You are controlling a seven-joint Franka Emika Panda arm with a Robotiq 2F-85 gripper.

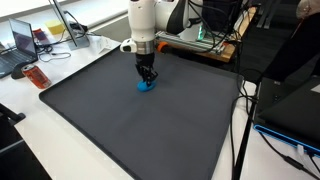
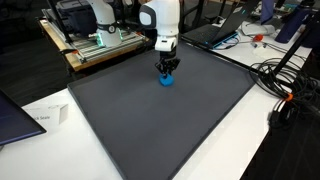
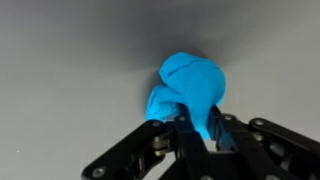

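Observation:
A crumpled bright blue cloth lies on the dark grey table mat, towards its far side. Right over it is my gripper, pointing down, its tips at or very close to the cloth. Exterior view 2 has the same pairing, with the gripper above the blue cloth. Seen from the wrist, the blue cloth spreads out beyond the black gripper, whose fingertips overlap its near part. Blur and the dark fingers hide how far apart they stand and whether cloth is between them.
Much of the mat in front of the arm is bare. An orange-red can stands off the mat's left edge, with a laptop behind it. Cables lie beyond the mat's far right edge.

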